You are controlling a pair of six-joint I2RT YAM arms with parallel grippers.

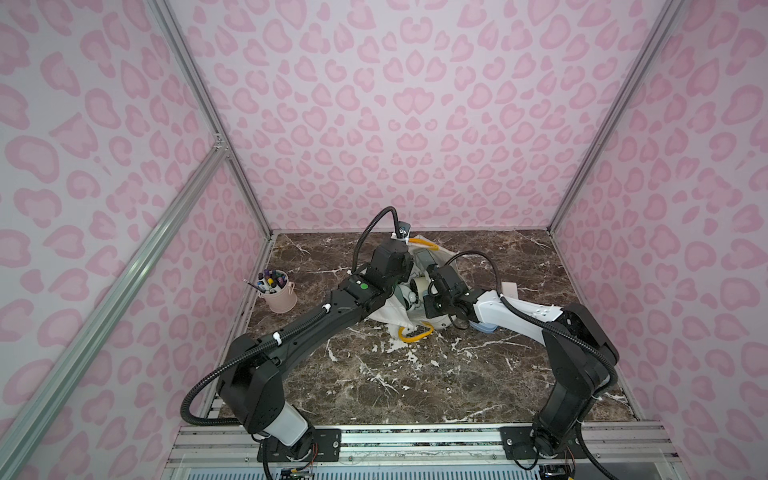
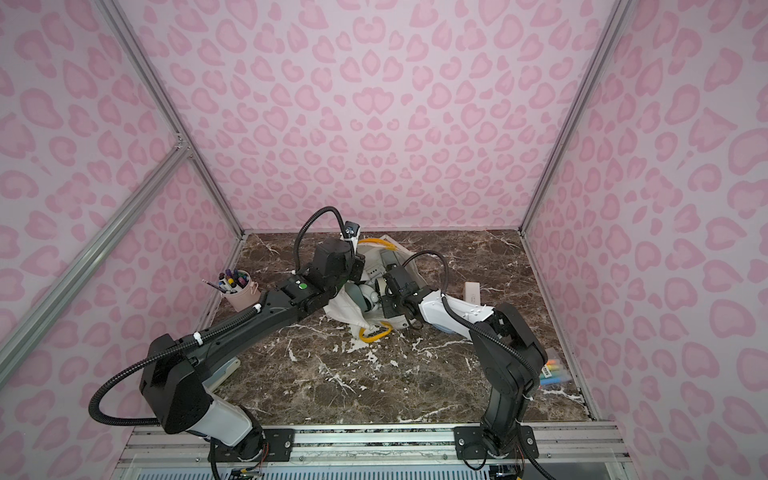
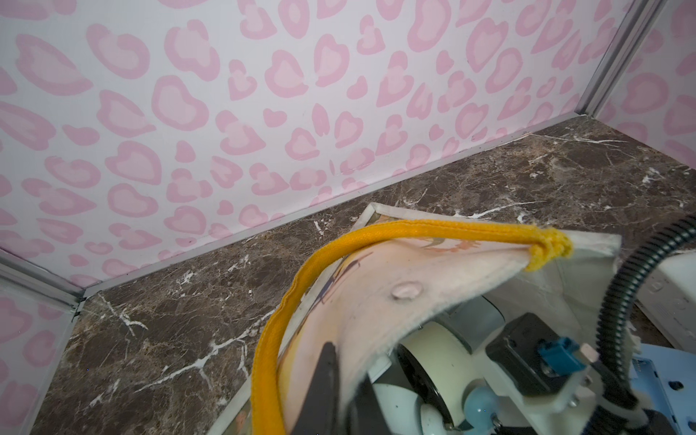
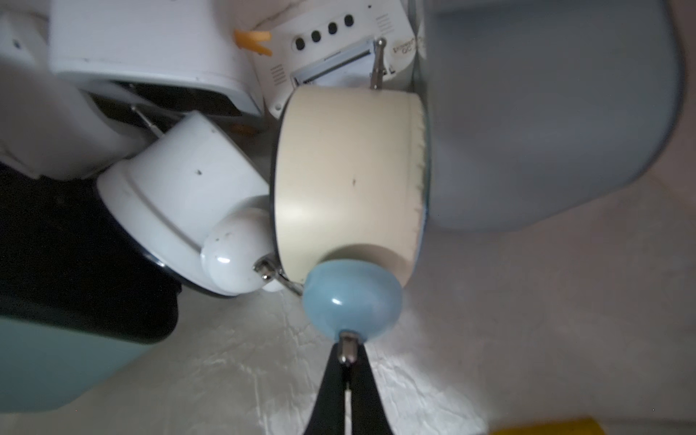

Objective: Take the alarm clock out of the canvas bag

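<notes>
In the right wrist view a cream alarm clock [image 4: 351, 177] with a light blue bell [image 4: 353, 298] lies inside the canvas bag [image 4: 464, 319]. My right gripper is shut on the small metal tip beyond that bell. A second, white clock [image 4: 192, 181] with a white bell leans against the cream one's left side. In the left wrist view, my left gripper pinches the bag's rim [image 3: 420, 308], below the yellow handle [image 3: 435, 230], with the wall drawn up between its fingers. The cream clock [image 3: 438, 366] shows behind the rim there.
Inside the bag, a grey object [image 4: 543, 108] borders the clock's right side, and white devices [image 4: 152, 50] crowd the upper left. A pink pen cup [image 1: 280, 297] stands at the table's left. The front of the tabletop [image 1: 384, 384] is bare in the middle.
</notes>
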